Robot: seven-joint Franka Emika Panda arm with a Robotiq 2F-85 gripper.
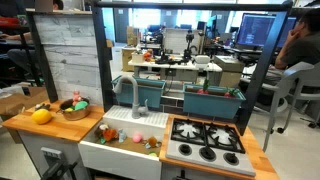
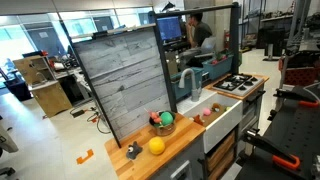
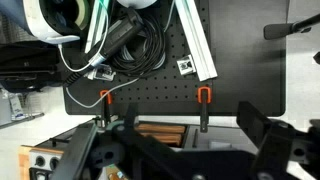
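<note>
My gripper shows at the bottom of the wrist view, its dark fingers spread wide apart with nothing between them. It faces down over a black perforated board (image 3: 245, 92), away from the toy kitchen. In exterior view 1, a yellow fruit (image 1: 41, 116) rests on the wooden counter (image 1: 62, 130) beside a brown pot (image 1: 74, 113) holding colourful toys. Several small toys lie in the white sink (image 1: 93, 155) below the grey faucet (image 1: 135, 93). The stove (image 1: 207, 145) stands to the right of the sink. I cannot make out the gripper in either exterior view.
A coiled black cable (image 3: 151, 47) and a pale metal rail (image 3: 197, 40) lie on the board, with orange clamps (image 3: 204, 95) at its edge. Teal bins (image 1: 211, 103) hang behind the stove. Dark frame posts (image 1: 104, 58) rise behind the counter.
</note>
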